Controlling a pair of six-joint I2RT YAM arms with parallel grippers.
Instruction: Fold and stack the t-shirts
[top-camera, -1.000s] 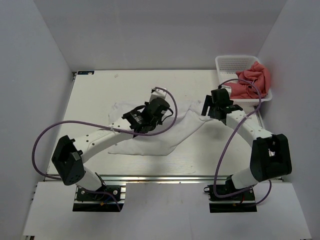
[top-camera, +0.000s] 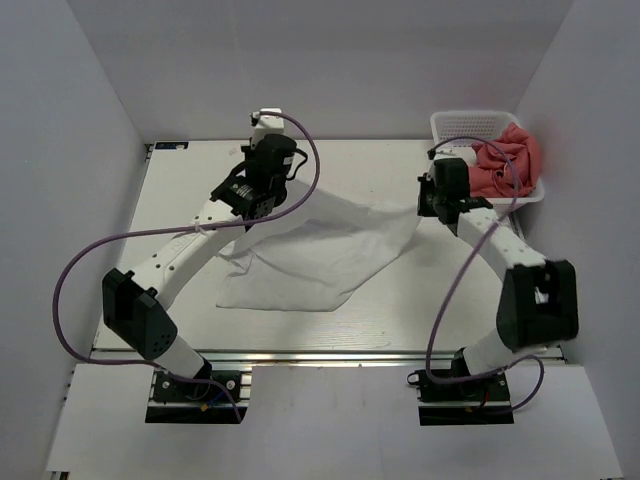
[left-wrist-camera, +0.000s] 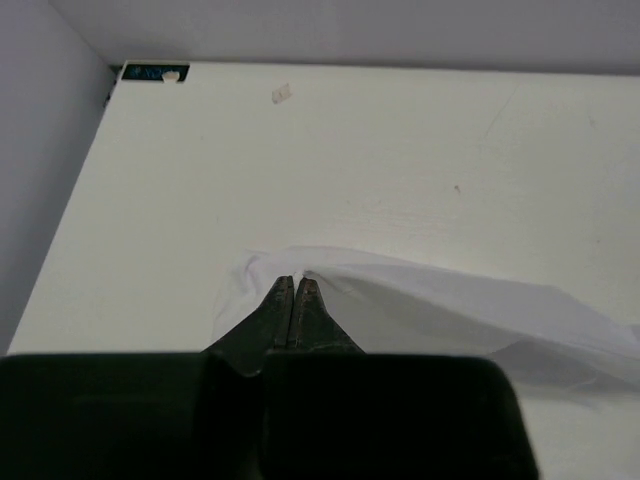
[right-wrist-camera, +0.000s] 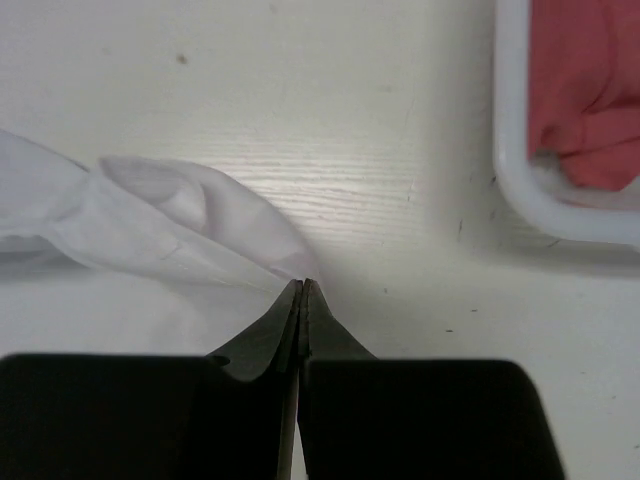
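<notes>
A white t-shirt is held up between my grippers, its front part lying on the table. My left gripper is shut at the tips, with the shirt's bunched edge at its fingertips, held raised toward the back in the top view. My right gripper is shut on the right corner of the shirt, whose pale folds run leftward from the fingertips in the right wrist view.
A white basket with red cloth stands at the back right, beside my right gripper. The table is bare at the back left. Grey walls border both sides and the back.
My left arm has moved up and toward the back left, lifting shirt fabric. My right gripper has shut at the shirt's corner and shifted slightly toward the back.
</notes>
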